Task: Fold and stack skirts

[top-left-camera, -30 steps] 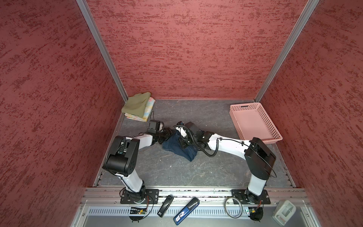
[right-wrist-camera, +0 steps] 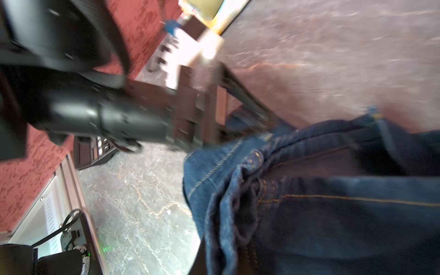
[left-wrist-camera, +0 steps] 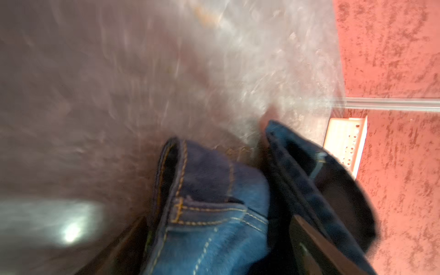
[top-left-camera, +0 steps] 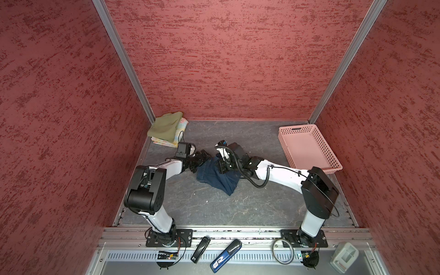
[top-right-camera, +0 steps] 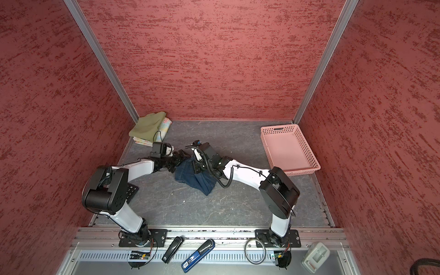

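The dark blue denim skirt [top-left-camera: 224,182] is bunched up mid-table, its waistband and yellow stitching [left-wrist-camera: 210,222] close in the left wrist view. My left gripper [top-left-camera: 205,158] stands open at its left side, with the fingers [left-wrist-camera: 316,247] spread either side of the denim. Over the skirt's middle is my right gripper [top-left-camera: 222,166], shut, and the gathered waistband [right-wrist-camera: 243,183] is raised close to its camera, pinched at the lower edge of that view. Cloth hides most of the right fingertips. At the back left lies a folded olive green piece [top-left-camera: 166,127] on a patterned one [top-left-camera: 182,128].
An empty pink basket [top-left-camera: 302,146] stands at the right. A black keypad-like device [top-right-camera: 131,191] sits by the left arm. The grey table [top-left-camera: 220,211] is bare in front of the skirt and toward the back middle.
The right gripper has moved a little back and right.
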